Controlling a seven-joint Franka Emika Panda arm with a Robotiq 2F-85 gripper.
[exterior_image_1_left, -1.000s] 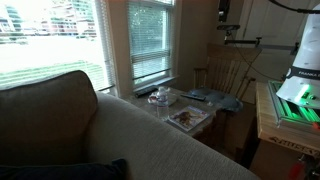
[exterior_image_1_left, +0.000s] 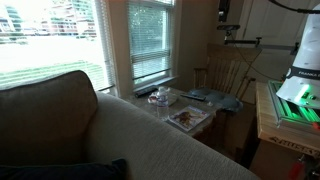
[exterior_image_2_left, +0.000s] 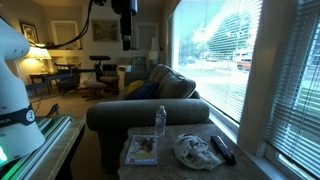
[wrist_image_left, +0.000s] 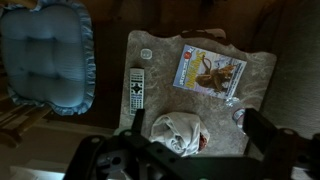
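Above a small table (wrist_image_left: 160, 50) my gripper stands open, its two dark fingers wide apart at the bottom of the wrist view with no object held between them. In exterior view 2 the gripper (exterior_image_2_left: 126, 30) hangs high over the tabletop. A magazine or booklet with a picture cover (wrist_image_left: 209, 72) lies flat there. A crumpled white cloth (wrist_image_left: 180, 132) lies nearer the fingers, and a remote control (wrist_image_left: 136, 90) rests toward one side. The clear bottle (exterior_image_2_left: 160, 122) is upright beside the booklet (exterior_image_2_left: 142, 150).
A dark sofa (exterior_image_2_left: 170, 88) adjoins the small table, with windows (exterior_image_2_left: 222, 55) alongside. A blue-cushioned chair (wrist_image_left: 45, 60) stands at the table's other side. The robot's own bench (exterior_image_1_left: 280, 125) is at the right in exterior view 1.
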